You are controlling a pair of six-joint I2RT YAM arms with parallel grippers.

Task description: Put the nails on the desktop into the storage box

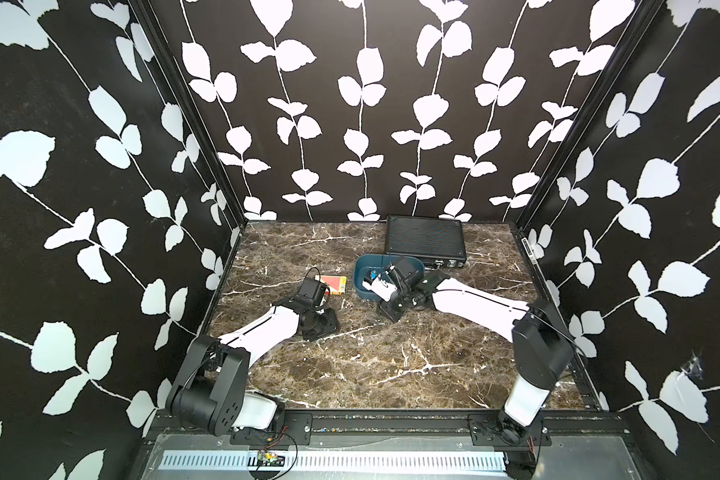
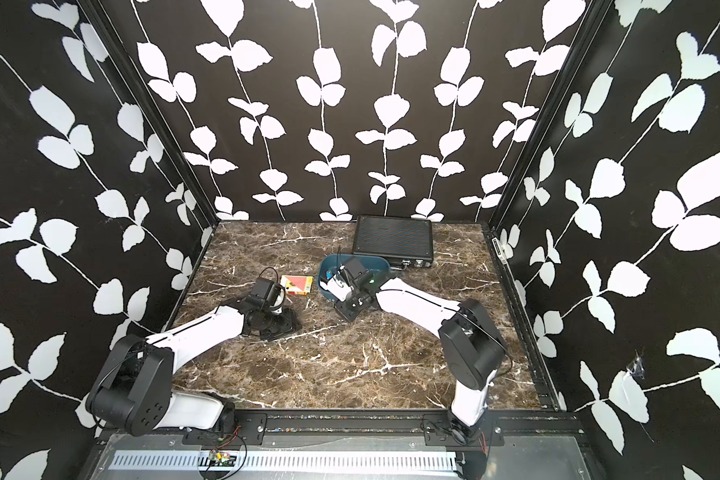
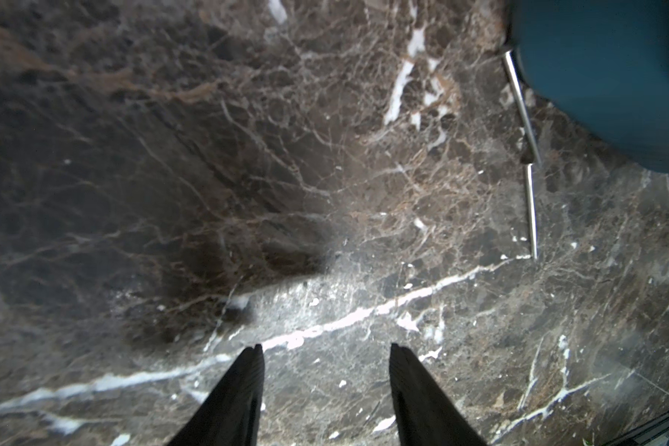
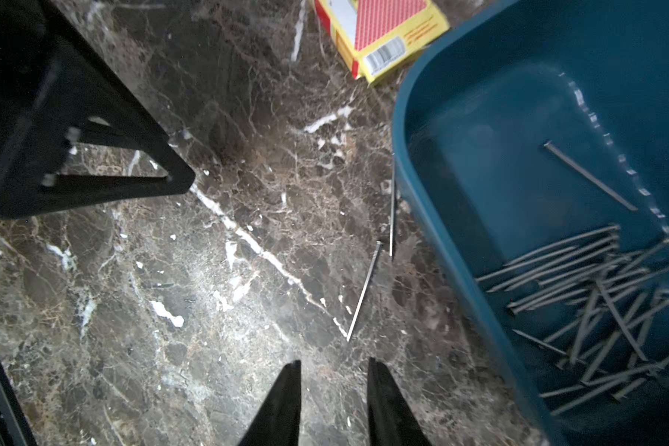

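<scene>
Two nails lie on the marble desktop just outside the storage box. In the right wrist view one nail (image 4: 364, 292) is clear of the box, and a second nail (image 4: 392, 212) runs close along the wall of the blue storage box (image 4: 461, 290). Inside that box is a pile of several nails (image 4: 602, 297). In the left wrist view the same two nails show at the right, a nearer nail (image 3: 530, 212) and a farther nail (image 3: 522, 107). My left gripper is open over bare desktop. My right gripper is partly open, empty, near the nearer nail.
A red and yellow carton (image 1: 333, 284) lies left of the box, behind my left gripper. Behind the box stands a black case (image 1: 425, 239). The front of the desktop is clear. In the right wrist view the left gripper's fingers (image 4: 126, 189) reach in from the left.
</scene>
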